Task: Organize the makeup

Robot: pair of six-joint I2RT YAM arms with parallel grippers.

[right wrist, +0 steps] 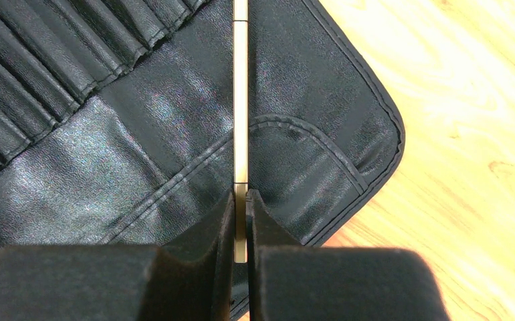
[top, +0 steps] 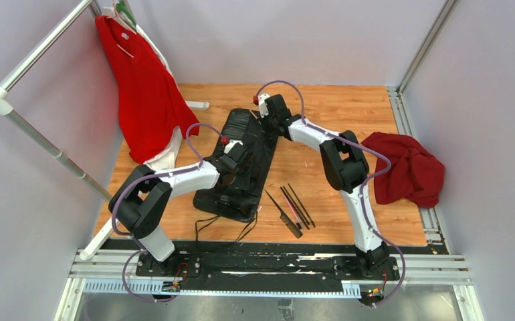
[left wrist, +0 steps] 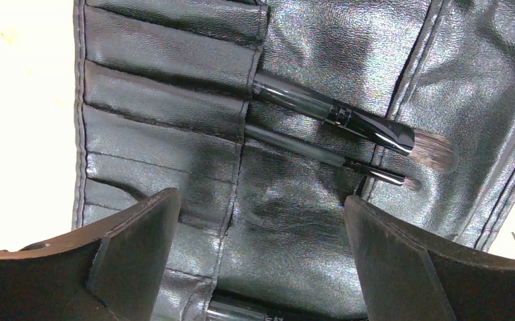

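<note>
A black leather-like brush roll point(top: 258, 170) lies unfolded on the table. In the left wrist view, a thick brush point(left wrist: 368, 127) and a thin brush point(left wrist: 308, 148) have their handles tucked under the roll's pocket strip point(left wrist: 168, 137). My left gripper is open over the roll, its fingers wide apart and nothing between them. Toward the far end of the roll, my right gripper is shut on a slim gold-coloured stick point(right wrist: 241, 100). Its upper end runs out of the right wrist view, beside the pleated pockets point(right wrist: 54, 60).
On the table right of the roll lie a tailed comb point(top: 290, 224) and several thin sticks point(top: 299, 204), one pink. A dark red cloth point(top: 408, 170) is bunched at the right. Red clothing point(top: 141, 87) hangs at the left. Open wood surrounds the far right corner.
</note>
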